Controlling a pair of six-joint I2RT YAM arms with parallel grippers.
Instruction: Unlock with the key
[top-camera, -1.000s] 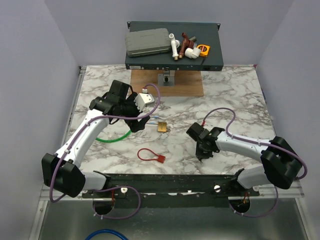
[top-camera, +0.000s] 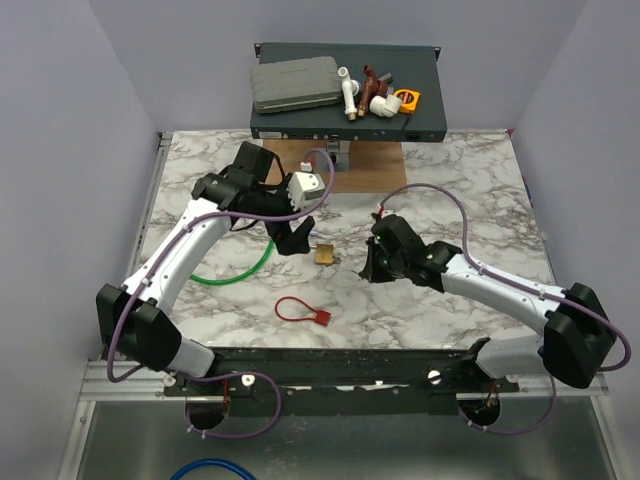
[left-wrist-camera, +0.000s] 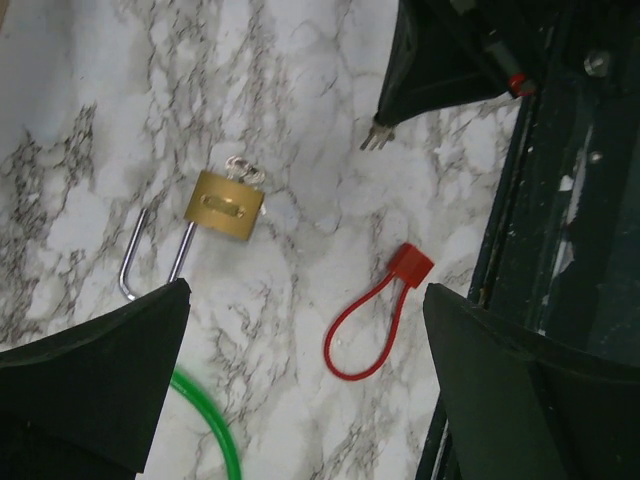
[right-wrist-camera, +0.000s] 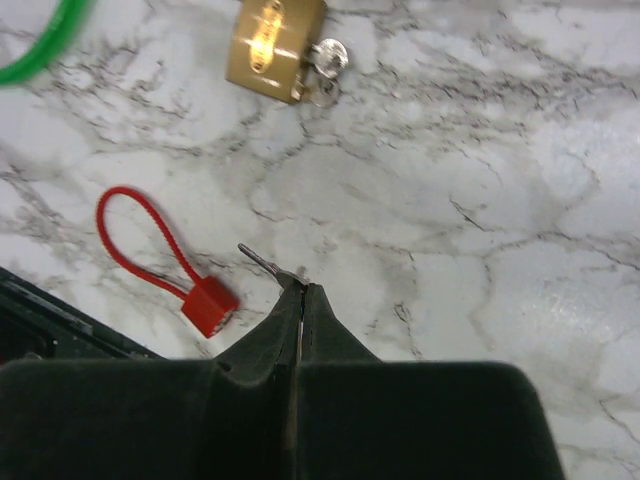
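Observation:
A brass padlock (top-camera: 324, 255) lies on the marble, its long shackle visible in the left wrist view, with small keys at one end. My right gripper (top-camera: 370, 270) is shut, and a thin metal key (right-wrist-camera: 262, 260) sticks out from its fingertips, above the table right of the padlock. My left gripper (top-camera: 297, 240) hangs just left of and above the padlock, open with nothing between its fingers.
A red cable seal (top-camera: 322, 316) lies toward the front, a green hose (top-camera: 230, 275) on the left. A raised dark shelf (top-camera: 420, 122) with a case and fittings spans the back. The right side is clear.
My right gripper has risen and moved back and leftward toward the padlock with the key. My left gripper has lifted and shifted slightly right.

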